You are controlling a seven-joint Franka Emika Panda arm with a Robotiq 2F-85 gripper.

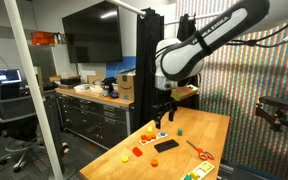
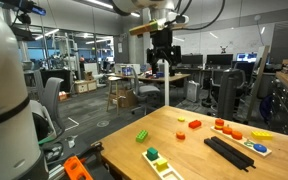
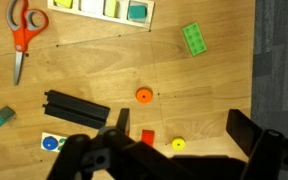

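Note:
High over the wooden table, my gripper stands open with nothing between its spread fingers. Below it in the wrist view lie an orange round piece, a red block and a yellow round piece. A flat green block rests towards the upper right. Two black bars lie to the left, above a white tray with blue and green pieces, partly hidden by my gripper. Exterior view 2 shows the gripper well clear of the tabletop.
Orange-handled scissors lie at the upper left in the wrist view, near a pale tray with yellow and teal blocks. A dark green block sits at the left. Bare wood surrounds the orange piece.

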